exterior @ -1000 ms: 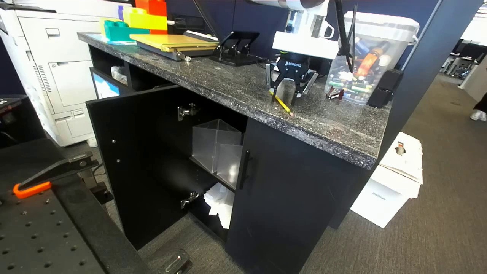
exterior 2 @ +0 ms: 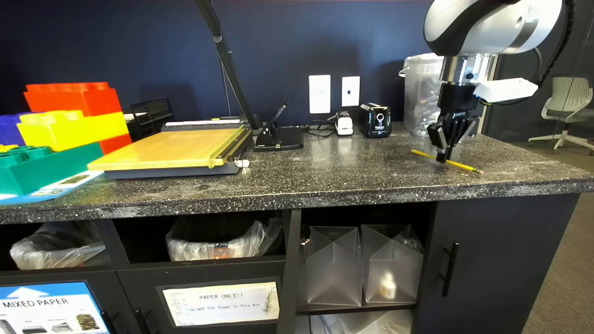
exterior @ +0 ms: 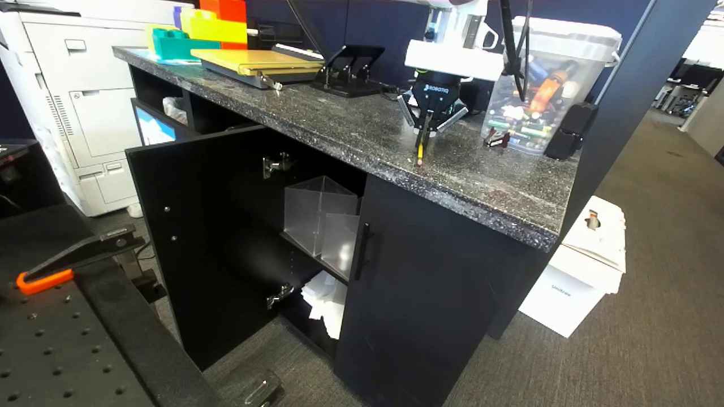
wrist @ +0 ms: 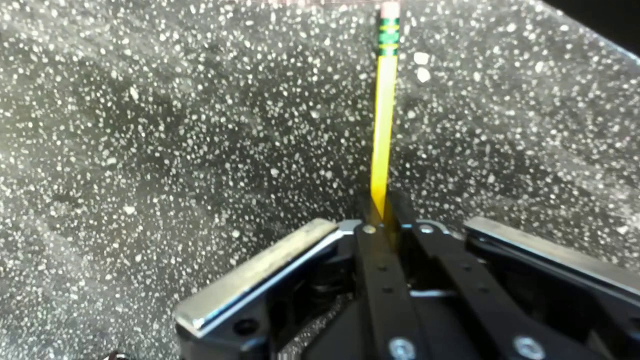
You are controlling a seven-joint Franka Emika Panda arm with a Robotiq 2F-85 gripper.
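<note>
A yellow pencil point(wrist: 382, 126) with a green band and pink eraser runs out from between my fingertips in the wrist view, eraser end away from me. My gripper point(exterior 2: 442, 159) is shut on it, about mid-length, at the counter's surface. In exterior view 2 both ends of the pencil point(exterior 2: 466, 166) show, one on either side of the fingers. Seen from exterior view 1, my gripper point(exterior: 423, 133) points straight down and the eraser end point(exterior: 420, 160) faces the counter's front edge. Whether the pencil still touches the counter, I cannot tell.
Behind the gripper stands a clear bin of batteries point(exterior: 543, 88). A yellow paper cutter point(exterior 2: 178, 149) and large toy blocks point(exterior 2: 72, 119) occupy the counter's left. Below, one cabinet door point(exterior: 203, 237) hangs open. The counter between cutter and gripper holds a black hole punch, a small white device and a black pencil sharpener.
The gripper's fingers have come together from open onto the pencil. The pencil has turned, now pointing more directly toward the front edge in exterior view 1.
</note>
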